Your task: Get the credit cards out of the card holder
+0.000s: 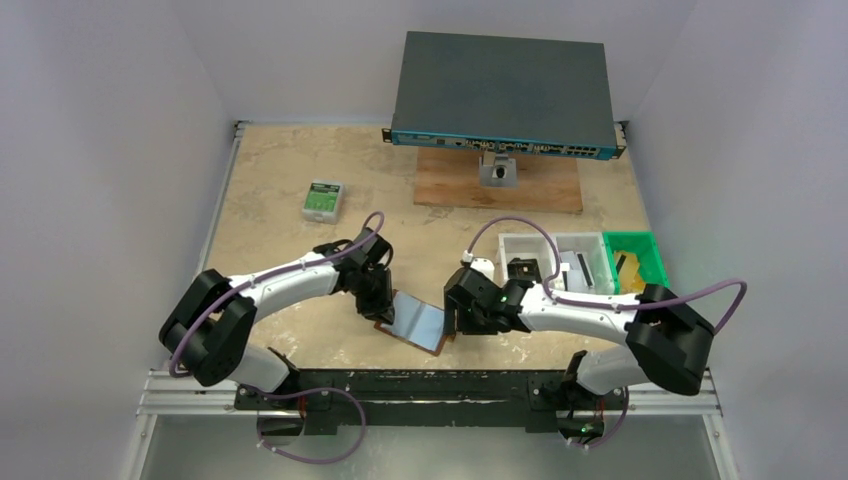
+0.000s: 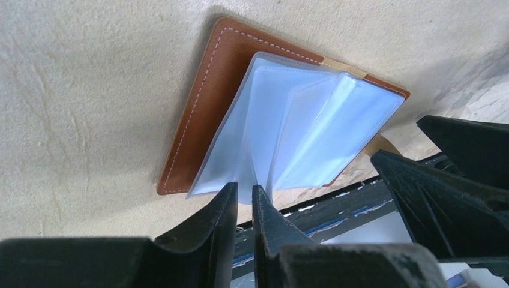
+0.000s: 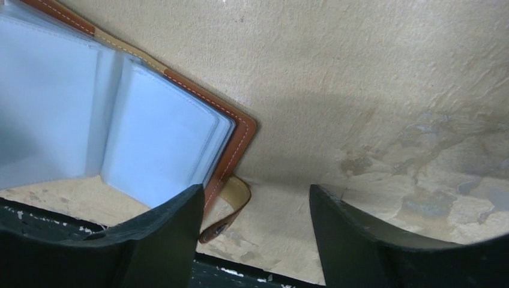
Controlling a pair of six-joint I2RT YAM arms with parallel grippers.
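The brown leather card holder (image 1: 430, 333) lies open on the table with pale blue translucent sleeves (image 3: 159, 132) showing; whether cards are inside I cannot tell. In the left wrist view my left gripper is shut at the sleeves' lower edge; I cannot tell if a thin sleeve edge is between its tips. My right gripper is part open at the holder's right end, beside the leather strap tab (image 3: 237, 195), with nothing held between its fingers.
A white divided bin (image 1: 520, 245) and green bin (image 1: 650, 260) stand at right. A small green-labelled box (image 1: 323, 200) sits at back left. A large rack device (image 1: 500, 90) on a wooden board is behind. The table's front edge is close below the holder.
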